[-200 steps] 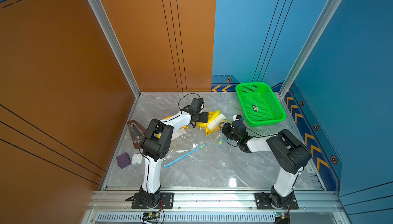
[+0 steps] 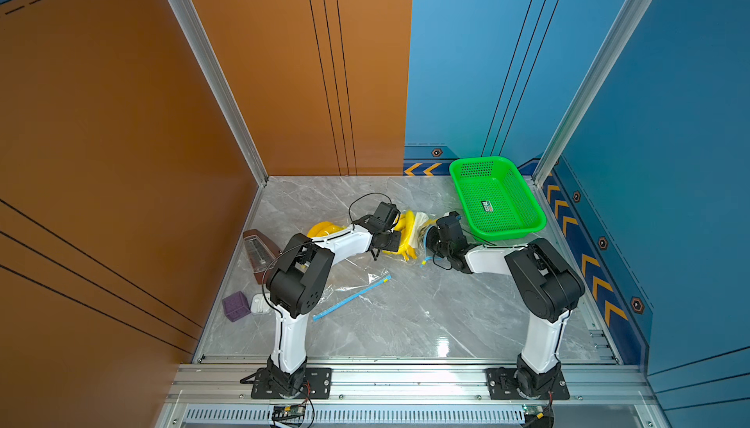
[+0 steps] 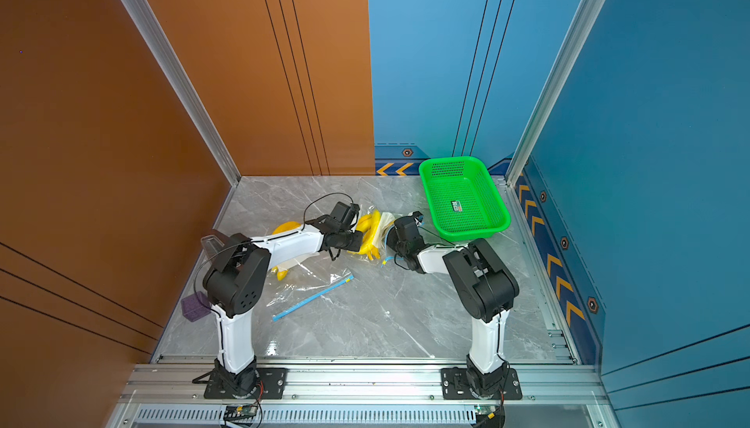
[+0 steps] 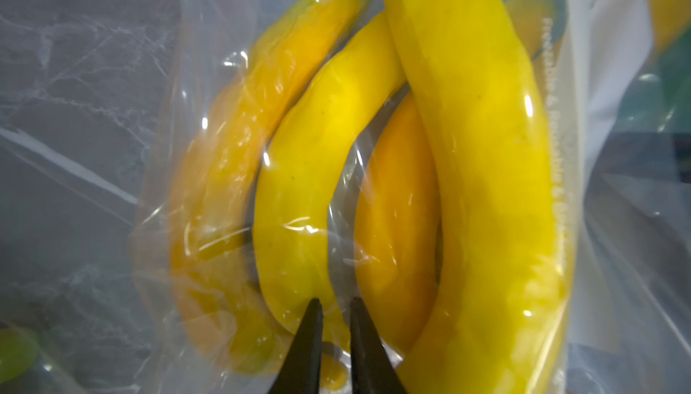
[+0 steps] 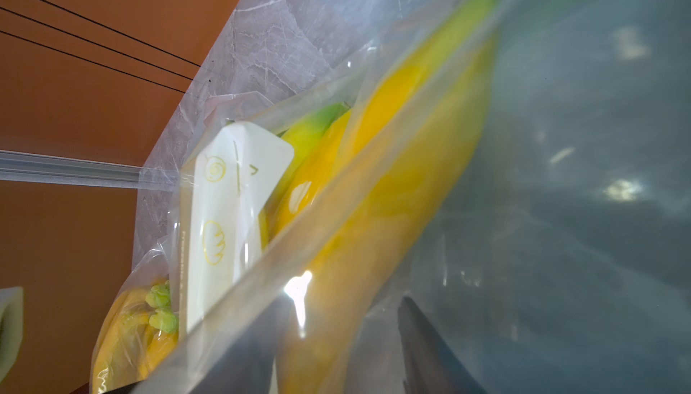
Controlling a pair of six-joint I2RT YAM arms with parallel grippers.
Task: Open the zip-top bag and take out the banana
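A clear zip top bag holds several yellow bananas and lies between my arms. In the left wrist view my left gripper stands slightly open at the bag, a narrow gap between its fingertips; whether film is between them is unclear. In the right wrist view a banana lies partly behind the film. My right gripper is open at the bag's right end, with the lower part of this banana between its fingers; one finger is blurred by film. No grip on it is visible.
A green basket stands at the back right. Another bag with yellow fruit is behind my left arm, and a blue strip lies in front. A purple block sits far left. The front middle is clear.
My left gripper has moved slightly right and towards the front, and the bag's bananas have shifted. The right gripper went a little left and back towards the bag's end.
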